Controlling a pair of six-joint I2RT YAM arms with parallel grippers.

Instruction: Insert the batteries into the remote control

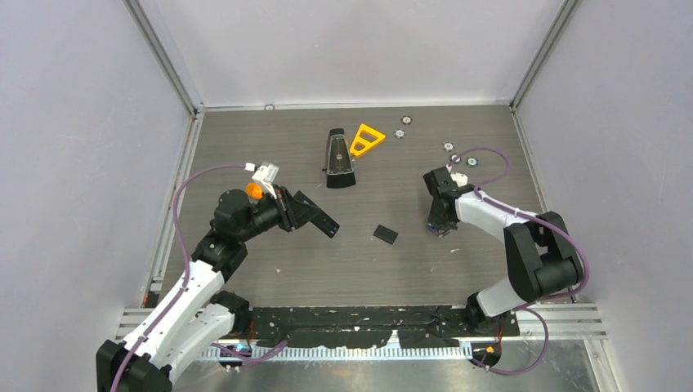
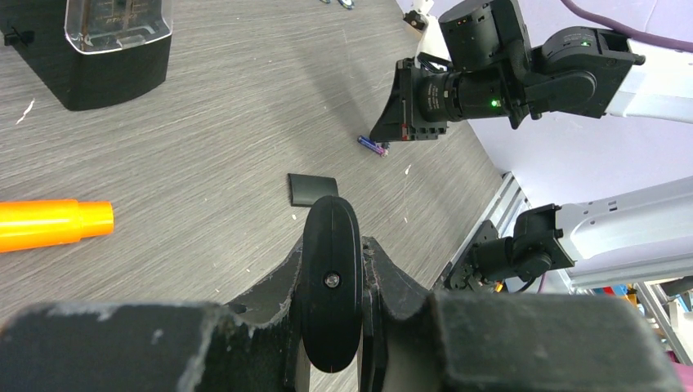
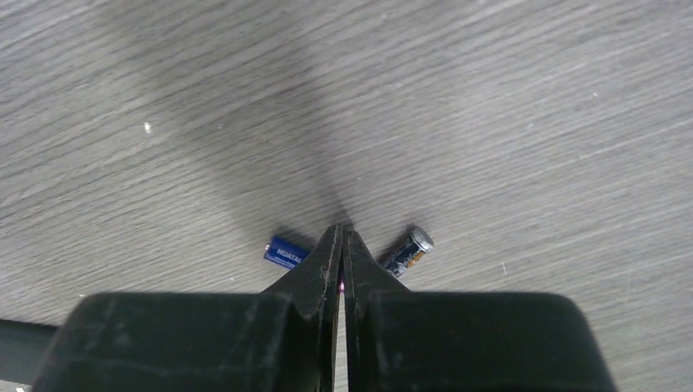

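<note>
My left gripper [image 1: 290, 214] is shut on the black remote control [image 1: 319, 219], which appears end-on in the left wrist view [image 2: 331, 278]. My right gripper points down over two small batteries, a blue one [image 3: 284, 251] and a dark one [image 3: 408, 253] lying angled apart on the table. Its fingertips meet between them and partly hide their inner ends and something pink; whether they grip a battery cannot be told. The flat battery cover [image 1: 386, 234] lies apart on the table between the arms.
A black-and-clear device [image 1: 339, 159] and a yellow triangular piece [image 1: 365, 139] stand at the back centre. An orange cylinder [image 2: 49, 223] lies by my left arm. Several small round parts [image 1: 449, 147] are at the back right. The middle of the table [image 1: 343, 261] is mostly clear.
</note>
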